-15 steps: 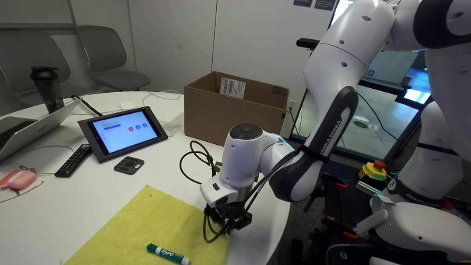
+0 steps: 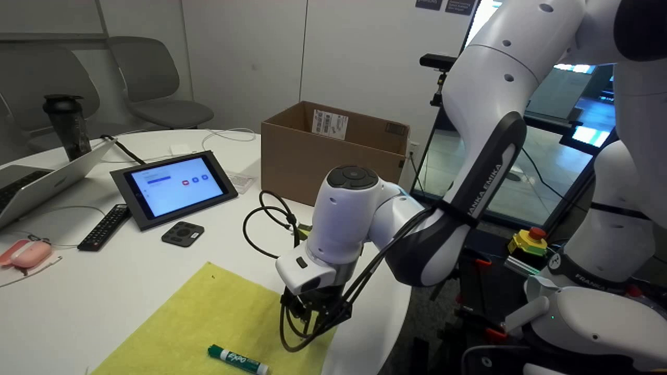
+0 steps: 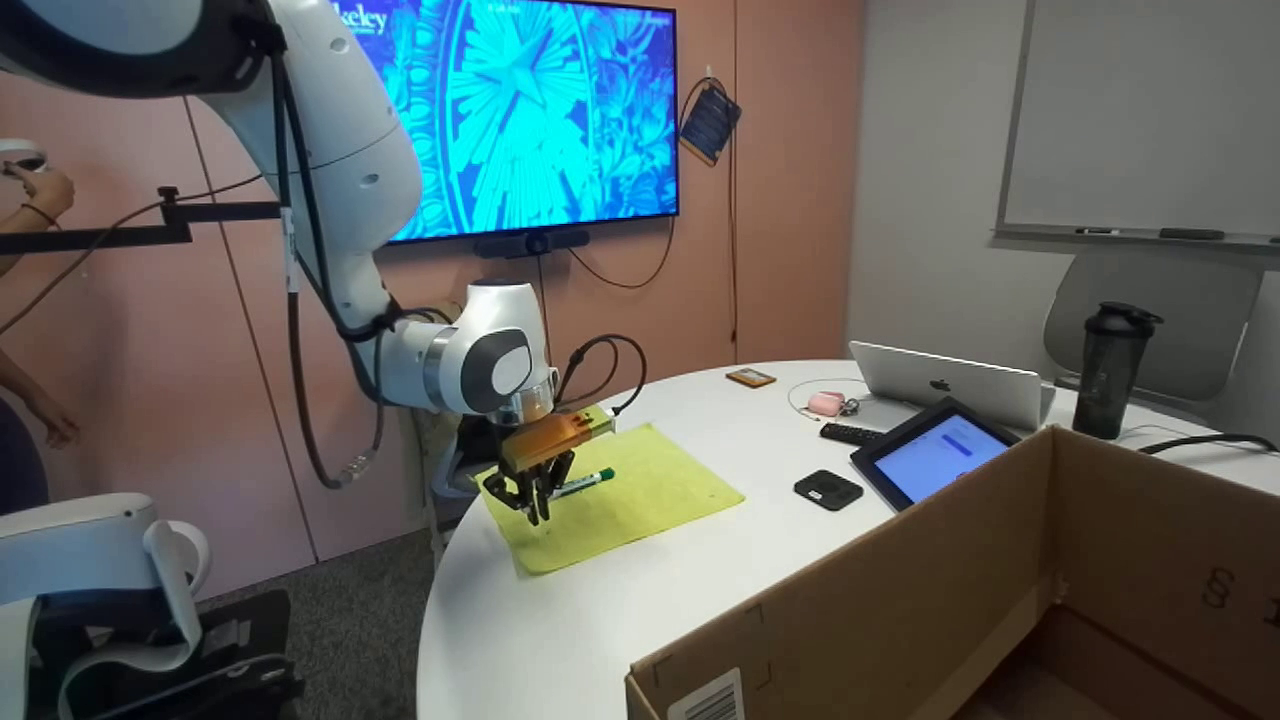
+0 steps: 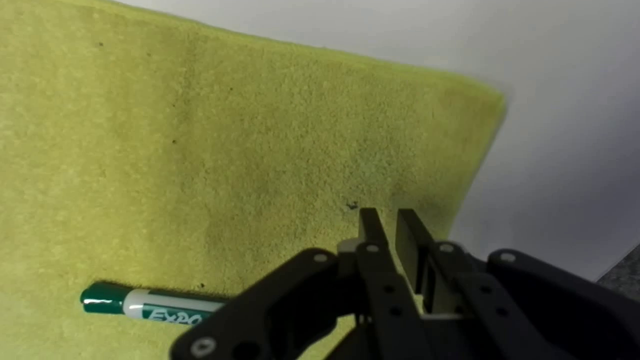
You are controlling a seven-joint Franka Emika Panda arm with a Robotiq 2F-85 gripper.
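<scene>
A yellow cloth (image 2: 200, 306) lies on the white table, its corner flat in the wrist view. Above the cloth (image 4: 258, 132), close to that corner, hangs my gripper, pointing down. Its fingers are parted by a narrow gap, and only the cloth below shows through it. A green Expo marker (image 4: 162, 306) rests on the cloth to the left of the gripper in the wrist view, partly covered there by the gripper's linkage. Exterior view 2 has the gripper (image 3: 537, 516) over the cloth's near-left part, with the marker (image 3: 585, 481) behind it.
A tall cardboard box (image 2: 325, 156) stands at the table's edge. A tablet (image 2: 178, 187), a black puck-like device (image 2: 182, 234), a remote (image 2: 105, 227), a pink case (image 2: 31, 253) and a laptop (image 2: 56, 178) occupy the far side. Bare table surrounds the cloth.
The marker has not moved.
</scene>
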